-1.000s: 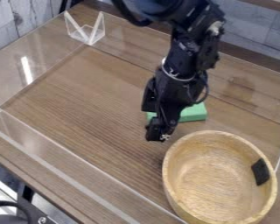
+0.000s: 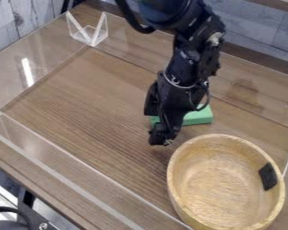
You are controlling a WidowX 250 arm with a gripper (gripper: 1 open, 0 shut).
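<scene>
My black gripper (image 2: 161, 121) hangs low over the wooden table (image 2: 75, 117) in the middle of the view, open, its dark fingers pointing down. A green rectangular item (image 2: 197, 117) lies just behind and to the right of the fingers, partly hidden by them. Whether the fingertips touch it or the table cannot be told.
A round tan bowl (image 2: 223, 211) with a black patch on its rim sits at the front right. A clear plastic object (image 2: 89, 29) stands at the back left. The left and middle of the table are otherwise clear.
The arm and gripper have shifted very slightly to the left. The green item and bowl show no visible change.
</scene>
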